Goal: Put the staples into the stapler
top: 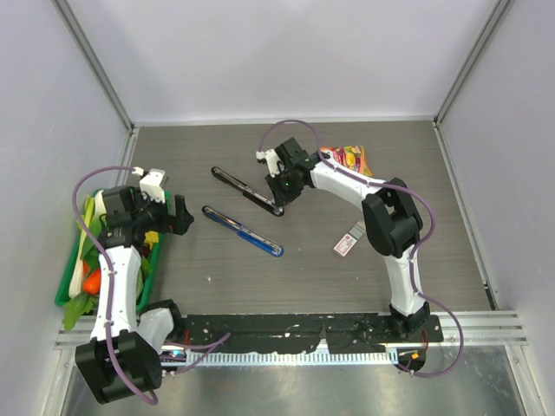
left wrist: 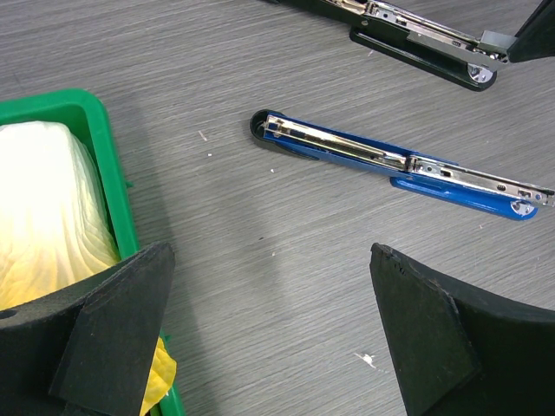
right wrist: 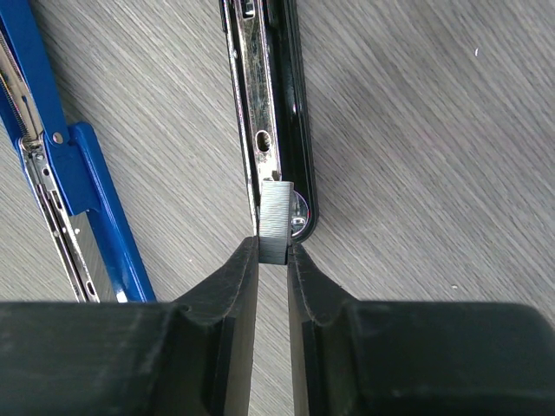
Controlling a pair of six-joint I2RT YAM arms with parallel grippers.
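Note:
My right gripper is shut on a strip of staples, held at the end of the black stapler, whose metal channel faces up. That stapler lies open on the table, with the blue stapler parallel in front of it, also opened out. My left gripper is open and empty at the table's left, beside the green basket. A staple box lies on the right side of the table.
The green basket with vegetables fills the left edge. A colourful snack bag lies at the back right behind the right arm. The front middle and far right of the table are clear.

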